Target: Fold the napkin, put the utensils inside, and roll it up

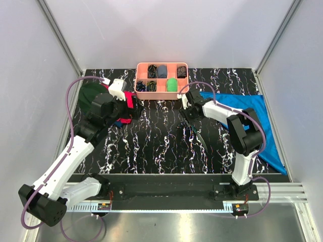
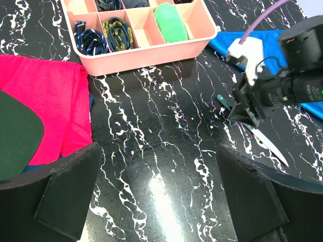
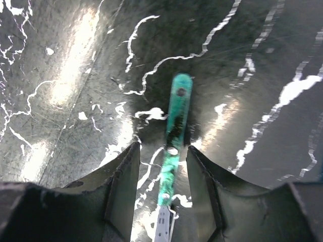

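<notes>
A knife with a teal handle (image 3: pixel 175 116) and silver blade (image 2: pixel 270 146) lies on the dark table. My right gripper hovers open over the handle, a finger on either side of it in its wrist view. My left gripper is open above the left side of the table with nothing between its fingers. A blue napkin (image 1: pixel 257 116) is spread at the right. Red cloth (image 2: pixel 60 101) and dark green cloth (image 2: pixel 15 131) lie at the left.
A pink divided box (image 2: pixel 140 58) holding rolled cloths and a green bundle (image 2: pixel 170 22) stands at the back centre. The middle and front of the marble-patterned table are mostly bare.
</notes>
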